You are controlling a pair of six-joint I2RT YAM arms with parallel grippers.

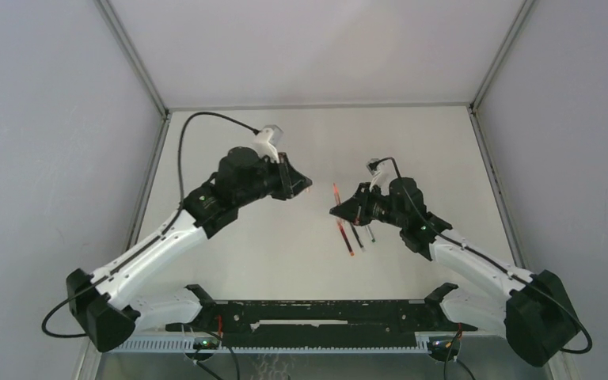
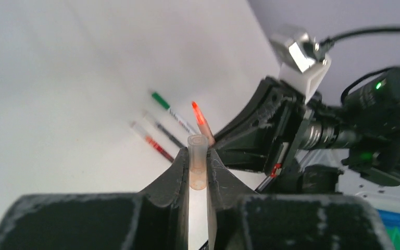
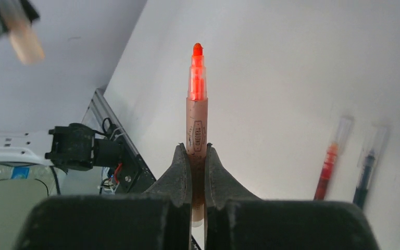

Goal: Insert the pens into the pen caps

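My left gripper is shut on a translucent cap (image 2: 198, 151), held upright between its fingertips in the left wrist view. My right gripper is shut on an orange pen (image 3: 197, 125), its bright orange tip exposed and pointing away from the fingers. The two grippers are apart, the left one higher up in the top view. On the table lie a red pen (image 3: 325, 172), a dark pen (image 3: 365, 174) and a green-ended pen (image 2: 174, 112).
The white table (image 1: 237, 261) is clear around the few loose pens in its middle right. Walls and frame rails border it on the sides and back.
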